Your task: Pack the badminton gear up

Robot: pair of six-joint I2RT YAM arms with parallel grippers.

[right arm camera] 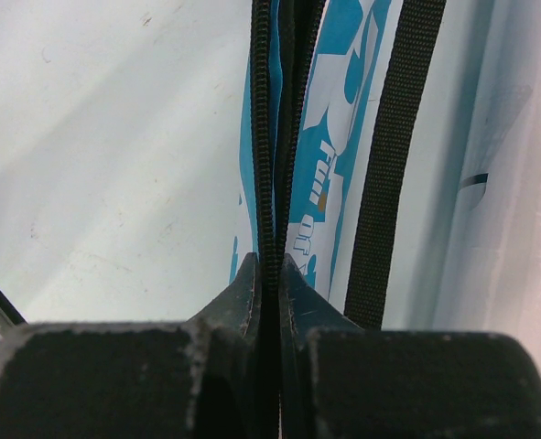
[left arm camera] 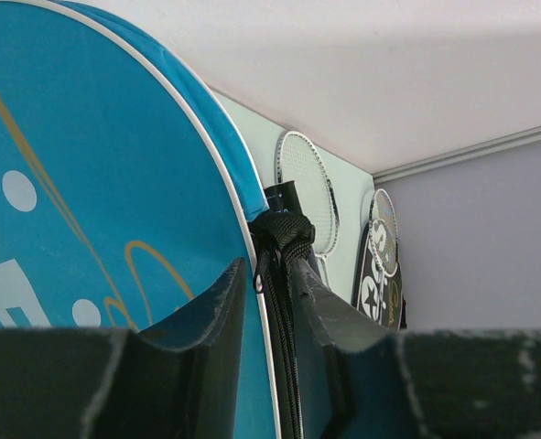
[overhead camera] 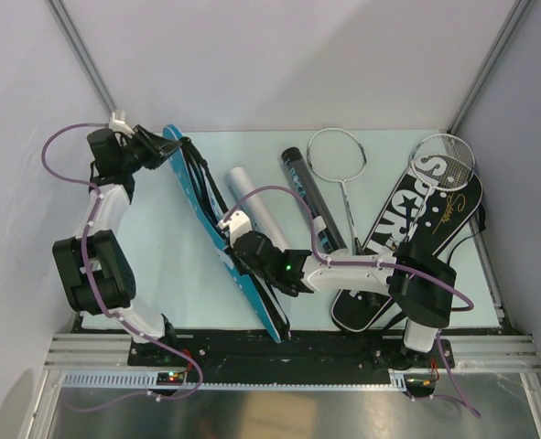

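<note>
A blue racket bag [overhead camera: 252, 297] leans on its edge along the left of the mat, its black zipper upward. My left gripper [overhead camera: 167, 146] is at the bag's far top end; in its wrist view the fingertips [left arm camera: 235, 285] stand apart at the zipper pull [left arm camera: 263, 274], part open around the black zipper end, against the blue face. My right gripper is shut on the black zipper band midway along the bag, with a black strap [right arm camera: 384, 174] hanging beside it.
A white tube [overhead camera: 250, 192] and black tube [overhead camera: 307, 187] lie right of the bag. Two rackets [overhead camera: 338, 155] [overhead camera: 442, 160] and a black-and-white case [overhead camera: 398, 215] occupy the right side. The mat's left part is otherwise bare.
</note>
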